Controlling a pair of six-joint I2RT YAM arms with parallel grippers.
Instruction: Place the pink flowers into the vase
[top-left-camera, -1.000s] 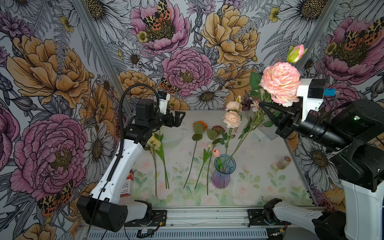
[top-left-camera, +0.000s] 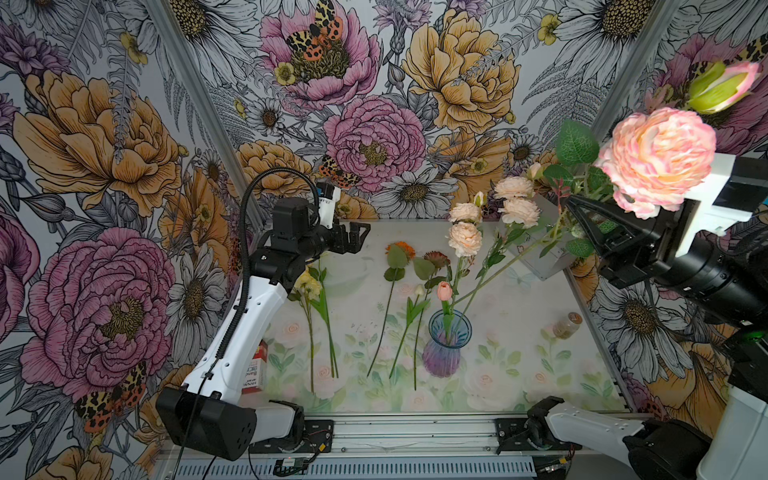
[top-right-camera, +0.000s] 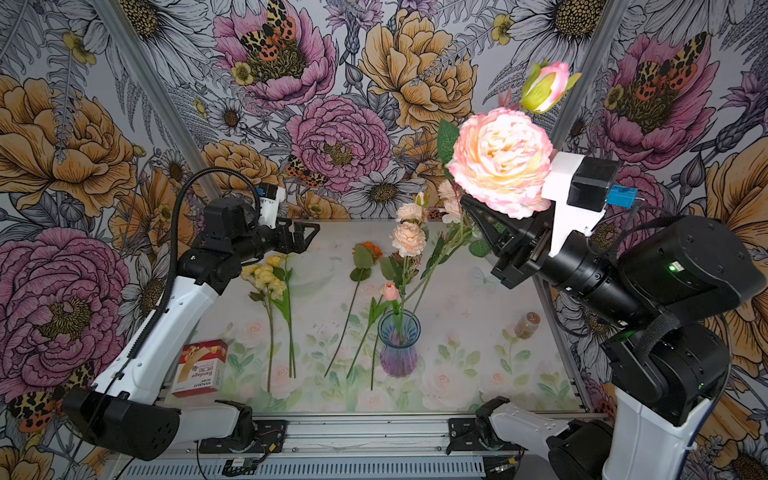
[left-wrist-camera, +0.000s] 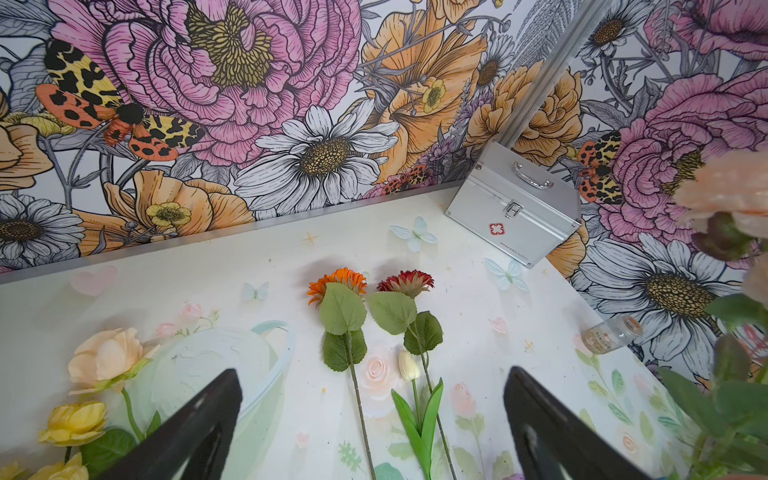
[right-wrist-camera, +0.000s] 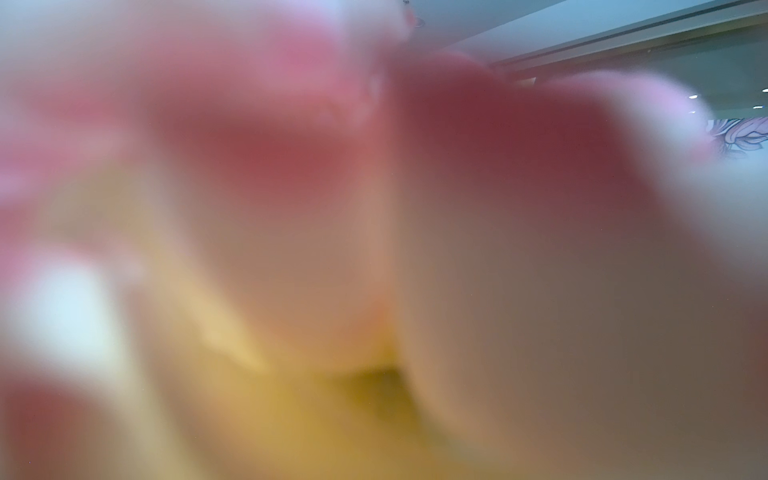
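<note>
The blue-purple glass vase (top-left-camera: 445, 352) stands upright at the table's front middle. Several pale pink blooms (top-left-camera: 464, 238) and a pink tulip (top-left-camera: 444, 291) rise from it. A long stem slants from the vase toward my right gripper (top-left-camera: 569, 209), which is high at the right and shut. The large pink rose (top-left-camera: 660, 160) and its bud (top-left-camera: 724, 86) lean over this gripper; whether a stem lies between its fingers is hidden. Blurred pink petals (right-wrist-camera: 496, 144) fill most of the right wrist view. At the left, my left gripper (top-left-camera: 364, 237) is open and empty above the table.
Orange (left-wrist-camera: 340, 281) and dark red (left-wrist-camera: 406, 282) flowers and a white tulip lie left of the vase, yellow ones (top-right-camera: 266, 273) farther left. A silver case (left-wrist-camera: 516, 204) stands at the back right, a small jar (top-left-camera: 567, 325) at the right, a bandage box (top-right-camera: 199, 368) front left.
My right gripper has moved right and up, and the large pink rose and its bud moved with it. The slanting stem shifted, and the pink tulip swung slightly rightward. The left arm is nearly still.
</note>
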